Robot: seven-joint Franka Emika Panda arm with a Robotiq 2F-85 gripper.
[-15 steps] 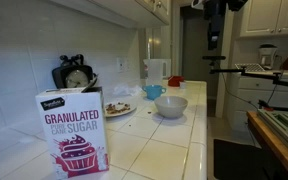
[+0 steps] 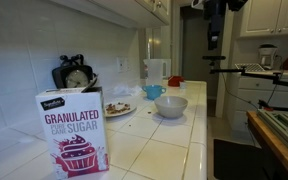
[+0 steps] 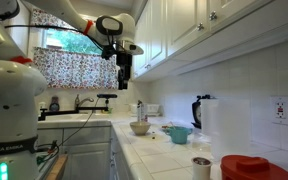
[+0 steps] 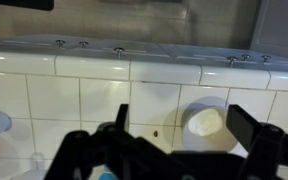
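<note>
My gripper (image 2: 213, 46) hangs high above the counter's edge, well clear of everything, and it shows dark against the doorway. In the wrist view its two black fingers (image 4: 121, 118) stand wide apart, with only tile and counter seen between them, so it is open and empty. A pale bowl (image 2: 171, 106) sits on the white tiles; from above, the same bowl (image 4: 208, 129) appears near the right finger, far below it and partly covered. From the second exterior view, the gripper (image 3: 122, 84) points down above the bowl's end of the counter.
A sugar box (image 2: 76, 134) stands at the near left of the counter. Left of the bowl is a plate with food bits (image 2: 119, 108), and behind the bowl is a blue cup (image 2: 154, 92). A red lid (image 3: 252, 168) and a small white coffee pod (image 3: 201, 168) are at the other end.
The arm's upper part has not shifted at the top of exterior view 1. Bowl, box, plate and cup stay where they were.
</note>
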